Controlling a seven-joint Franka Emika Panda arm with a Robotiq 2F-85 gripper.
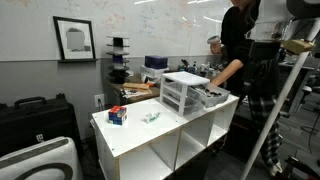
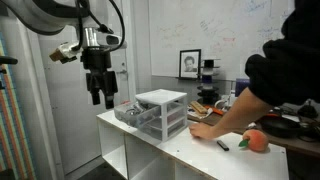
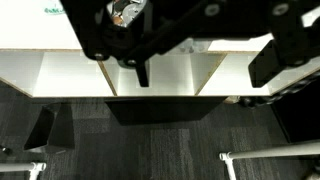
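Observation:
In exterior view 2 my gripper [image 2: 102, 99] hangs at the left, pointing down and clear of the white cabinet [image 2: 195, 155]. Its dark fingers stand apart in the wrist view, and the gap of the open gripper shows only the cabinet shelves and floor. On the cabinet sits a white drawer unit [image 1: 183, 92] with clear drawers. One clear drawer [image 1: 212, 96] is pulled out, with dark small items inside. A red and blue box [image 1: 117, 115] lies at the cabinet's left end, near a pale greenish item [image 1: 151, 117].
A person's hand [image 2: 205, 131] rests on the cabinet top beside the drawer unit, the dark sleeve covering much of the right. An orange round thing [image 2: 256, 140] lies near that sleeve. A black suitcase [image 1: 38, 120] stands on the left. A small black item lies on the cabinet top in front of the unit.

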